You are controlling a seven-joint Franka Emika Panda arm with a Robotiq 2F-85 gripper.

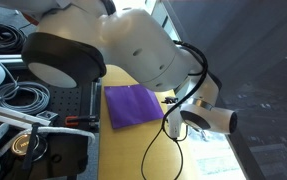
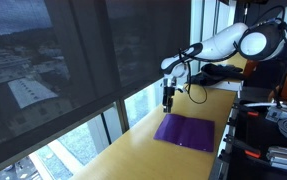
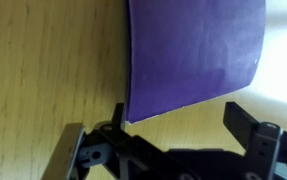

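A purple cloth (image 1: 131,105) lies flat on the wooden table. In exterior view 2 the purple cloth (image 2: 186,132) is spread on the table's right part, with my gripper (image 2: 168,106) above and behind its far left corner. The wrist view shows part of the purple cloth (image 3: 193,50), with one straight edge and a corner pointing toward the fingers. My gripper stands open there, its two fingers wide apart and nothing between them. Exterior view 1 has the gripper mostly behind the arm.
Bare table (image 2: 113,155) stretches left of the cloth. A window with a dark blind (image 2: 73,60) runs along the far side. A black cable (image 1: 148,150) hangs from the arm. Coiled cables (image 1: 23,97) and a black perforated plate (image 1: 68,102) are near the arm's base.
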